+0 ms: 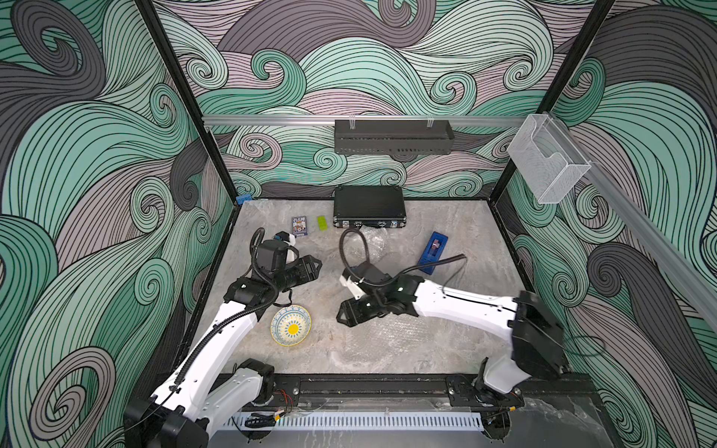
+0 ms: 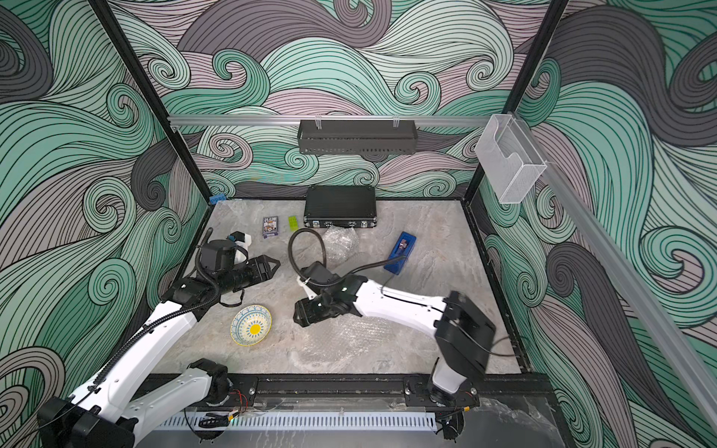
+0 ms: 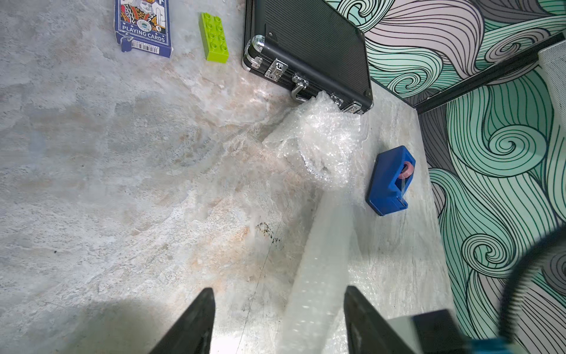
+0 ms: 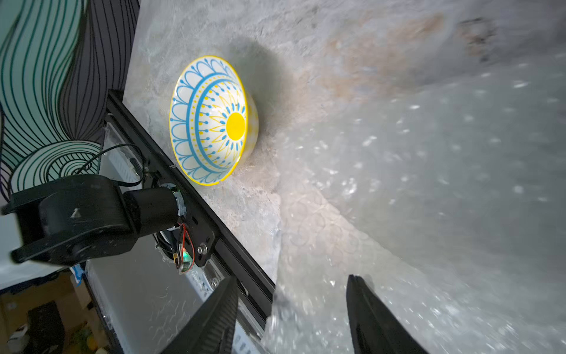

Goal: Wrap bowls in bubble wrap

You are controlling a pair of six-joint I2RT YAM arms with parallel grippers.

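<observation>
The patterned bowl [image 1: 290, 324], cream with blue and yellow, rests at the front left of the table; the right wrist view shows the bowl [image 4: 213, 121] with its inside facing the camera. A clear sheet of bubble wrap [image 2: 351, 339] lies flat right of the bowl, partly under my right arm. A crumpled bundle of bubble wrap [image 3: 324, 138] sits against the case; whether it holds anything cannot be seen. My left gripper hangs behind the bowl, fingers apart and empty. Over the sheet's left part, my right gripper has its fingers apart with nothing visibly held.
At the back stands a black case [image 1: 369, 206]. A card box [image 3: 143, 26] and a green brick [image 3: 213, 37] lie left of it. The blue tape dispenser [image 2: 401, 252] is on the right. Bare table shows around the bowl and at the middle left.
</observation>
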